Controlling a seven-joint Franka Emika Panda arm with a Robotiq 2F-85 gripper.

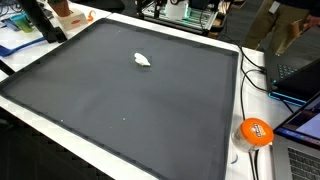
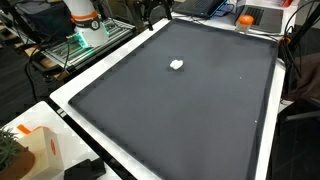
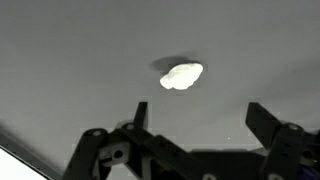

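Observation:
A small white object, irregular in shape, lies alone on the dark board. In exterior view 1 the white piece is toward the board's far side; in exterior view 2 the same piece shows near the upper middle. My gripper is open above the board, its two black fingers wide apart in the wrist view with nothing between them. The white piece appears ahead of the fingertips, apart from both. In exterior view 2 the dark gripper is at the board's far edge.
An orange-topped container stands beside the board, near a laptop. Boxes and bottles crowd the far left corner. Cables run along the white table's edge. Apart from the white piece, the board is clear.

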